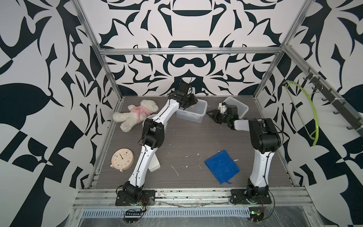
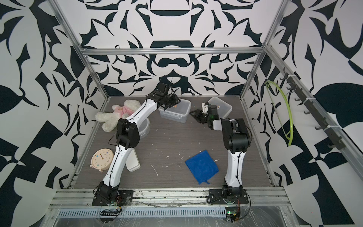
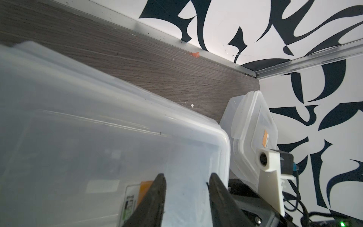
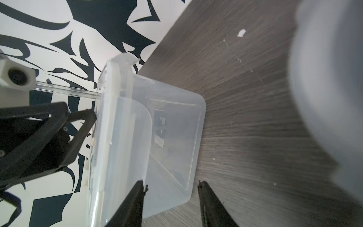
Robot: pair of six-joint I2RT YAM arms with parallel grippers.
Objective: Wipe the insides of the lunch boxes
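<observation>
A clear rectangular lunch box (image 1: 192,116) stands at the back centre. My left gripper is over its top, fingers apart with nothing visible between them; an orange label (image 3: 144,189) shows behind one finger. A second clear lunch box (image 4: 174,132) is at the back right, partly hidden by my right arm in the top views. My right gripper stands open in front of that box, empty. Behind the left forearm, a round clear container (image 2: 144,128) is partly covered. The blue cloth (image 1: 222,166) lies flat at the front right, away from both grippers.
A white teddy bear (image 1: 134,114) lies at the back left. Front left hold a round clock (image 1: 122,158) and a white flat box (image 1: 154,163). Small white scraps are scattered on the table, whose middle (image 1: 189,141) is otherwise clear.
</observation>
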